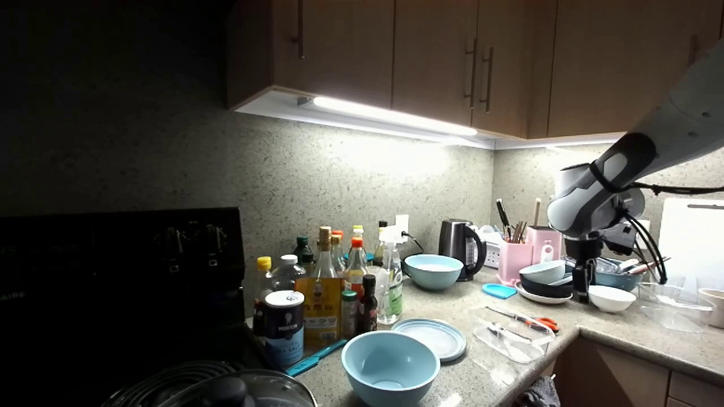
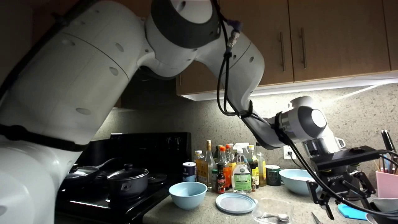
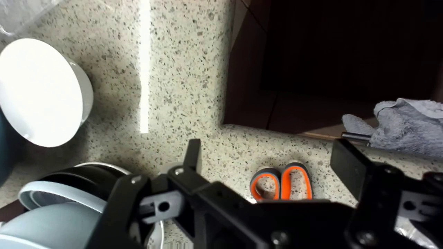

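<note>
My gripper is open above the counter near its inner corner, with nothing between its fingers. Below it in the wrist view show the orange and black handles of a pair of scissors [image 3: 286,179]; the gripper body covers the rest of them. A white bowl [image 3: 41,93] sits at the left of that view, apart from the fingers. At lower left are stacked bowls, a pale blue one [image 3: 58,224] over a black one [image 3: 89,182]. In exterior view 1 the gripper [image 1: 581,296] hangs in line with the gap between this stack and the white bowl [image 1: 612,298].
A clear tray with utensils [image 1: 513,339], a blue plate [image 1: 434,339] and a blue bowl [image 1: 390,366] stand on the nearer counter. Several bottles and a kettle [image 1: 456,244] line the back. A grey towel [image 3: 409,124] hangs past the counter edge.
</note>
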